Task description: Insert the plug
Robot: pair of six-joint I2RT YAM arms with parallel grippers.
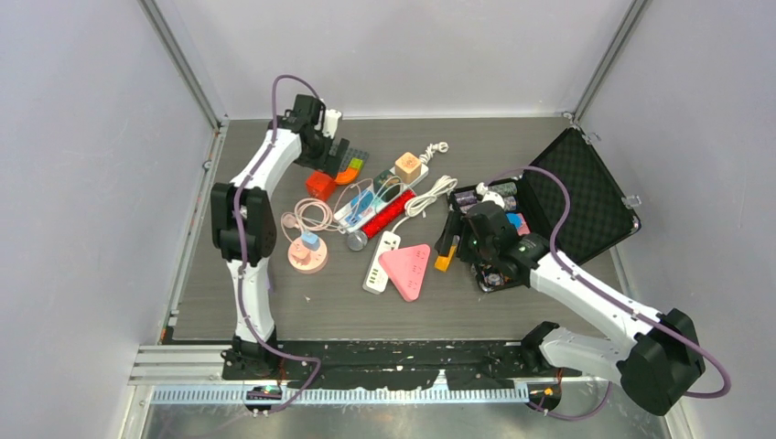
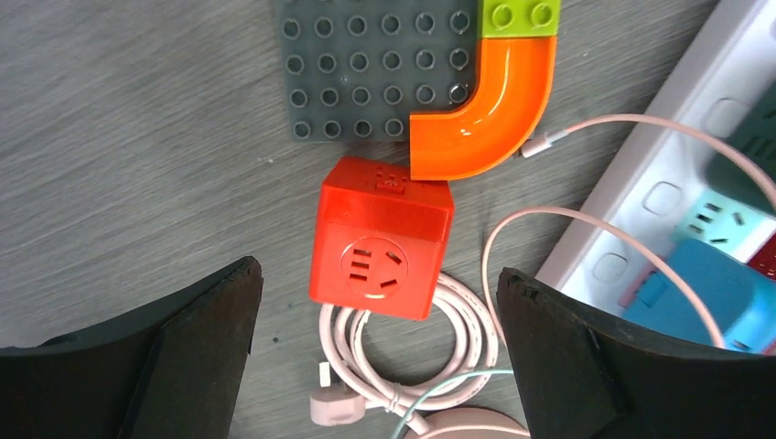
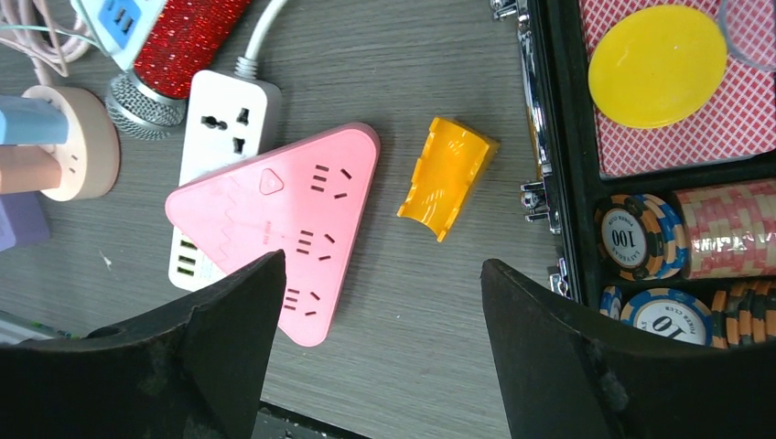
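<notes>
My left gripper is open above a red socket cube [image 2: 380, 233]. Below the cube lies coiled pink cable [image 2: 439, 384] with a plug [image 2: 337, 405]. A white power strip [image 2: 608, 229] is to the right. My open right gripper hangs over a pink triangular socket [image 3: 273, 215], which rests on another white strip [image 3: 227, 123], and a yellow piece [image 3: 447, 169]. Which plug or socket the task concerns cannot be told.
A grey brick board [image 2: 366, 73] with an orange curve [image 2: 499, 128] sits behind the cube. An open black case [image 1: 595, 197] of chips and cards occupies the right. A red microphone [image 1: 389, 213] lies centrally.
</notes>
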